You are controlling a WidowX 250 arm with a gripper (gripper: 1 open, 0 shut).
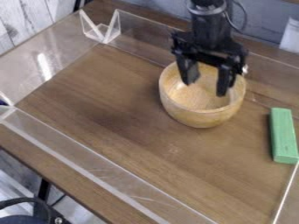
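Observation:
A round wooden bowl (197, 109) sits right of centre on the wooden table (105, 114). My black gripper (205, 77) hangs over it with its fingers apart, the tips reaching down to about the bowl's opening. I see nothing between the fingers. The bowl's back part is partly hidden behind the gripper.
A green block (282, 136) lies on the right of the table. A clear angular piece (100, 29) stands at the back left, and a white object (292, 35) at the back right. Clear panels edge the table's left side. The left middle is clear.

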